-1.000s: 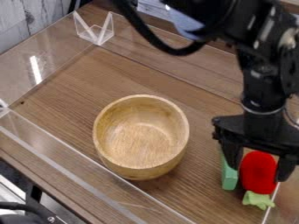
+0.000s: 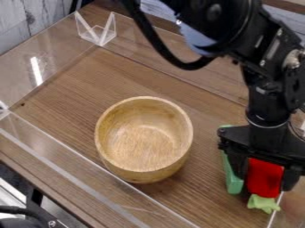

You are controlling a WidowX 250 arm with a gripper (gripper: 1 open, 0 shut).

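My black gripper (image 2: 256, 153) is low at the right of the camera view, over a red block (image 2: 265, 181). A green block (image 2: 231, 178) stands just left of the red one, and a pale green piece (image 2: 262, 203) pokes out below it. The gripper's fingers are open around or over these blocks; whether they touch is hard to tell.
A wooden bowl (image 2: 143, 134) sits left of the gripper on the wooden table (image 2: 119, 71). A clear plastic holder (image 2: 96, 27) stands at the back left. The middle of the table behind the bowl is clear.
The arm has shifted slightly, lowering over the red block, which is more covered by the gripper now. The bowl has not moved.
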